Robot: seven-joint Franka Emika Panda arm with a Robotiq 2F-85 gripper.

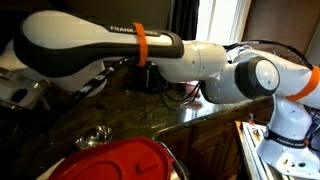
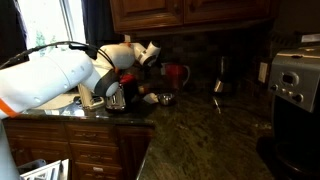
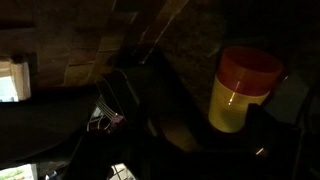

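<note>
A rounded object, red above and pale yellow below (image 3: 240, 88), shows right of centre in the dark wrist view. Dark shapes crowd around it, and my gripper's fingers cannot be told apart from the shadows there. In exterior view 2 my white arm (image 2: 45, 82) reaches in from the left, its far end (image 2: 148, 52) high over the back of the counter. Close to that end stands a red pitcher (image 2: 178, 77). Whether the gripper is open or holds anything does not show. Exterior view 1 cuts off the arm's end at the left.
A metal bowl (image 2: 167, 99) sits on the dark counter (image 2: 210, 145) below the arm's end. Farther right stand a shiny kettle (image 2: 220, 86) and a coffee machine (image 2: 294, 77). A large red round thing (image 1: 125, 161) fills the front of exterior view 1. Mid-counter is clear.
</note>
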